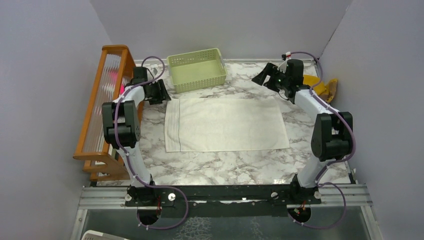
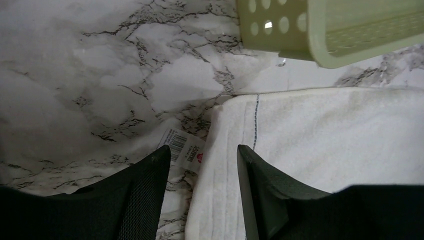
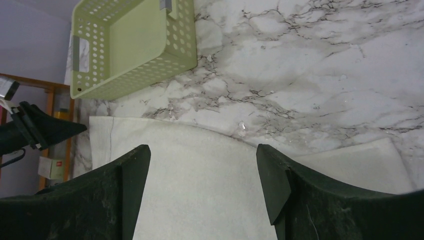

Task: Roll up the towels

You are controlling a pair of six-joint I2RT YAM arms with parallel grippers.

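A white towel (image 1: 230, 125) lies spread flat on the marbled table, its left end marked by a stripe across it. My left gripper (image 1: 169, 99) is at the towel's far left corner. In the left wrist view that gripper stands part open over the towel's left edge, where a small label (image 2: 182, 147) sticks out; no cloth is visibly gripped. My right gripper (image 1: 259, 82) hangs beyond the towel's far edge on the right. Seen from the right wrist, its fingers are wide apart with the towel (image 3: 195, 185) below and nothing between them.
A green basket (image 1: 196, 82) stands behind the towel at the back left. Along the left side is a wooden rack (image 1: 89, 117), close to my left arm. Something yellow (image 1: 327, 92) lies behind my right arm. The table in front of the towel is bare.
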